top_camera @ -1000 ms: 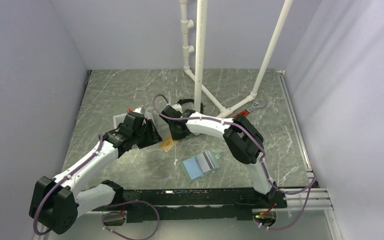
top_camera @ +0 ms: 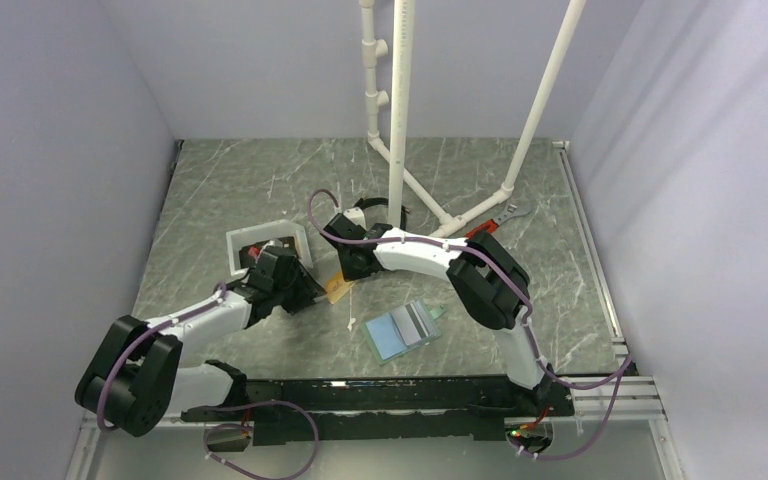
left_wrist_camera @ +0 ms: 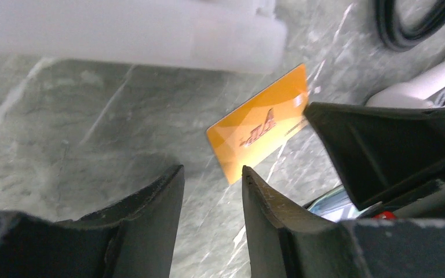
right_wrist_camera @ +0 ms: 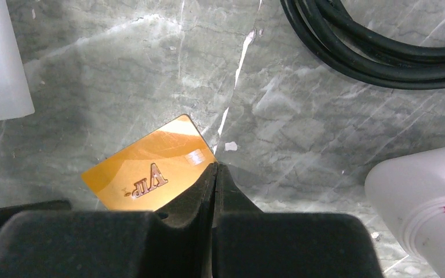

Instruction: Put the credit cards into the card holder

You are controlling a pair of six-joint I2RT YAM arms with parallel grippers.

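Observation:
An orange card [top_camera: 338,287] lies flat on the marble table between my two grippers; most of its face with dark lettering shows in the right wrist view [right_wrist_camera: 139,165]. My left gripper is part open, its fingertips just short of the card's near corner, with nothing between them. At the card's far corner, the shut right gripper points down; whether its tips press on the card or the table I cannot tell. The card holder [top_camera: 401,331], blue and grey with a green tab, rests open nearer the front.
Behind the left gripper stands a white box [top_camera: 240,247], partly covered by the arm. A black cable coil [right_wrist_camera: 382,58] and white pipe legs [top_camera: 400,130] lie beyond the right gripper. A red-handled wrench [top_camera: 498,220] is farther right. Back-left table is mostly clear.
My left gripper has come down and shifted towards the card, uncovering more of the white box. The right arm, card and holder look unmoved.

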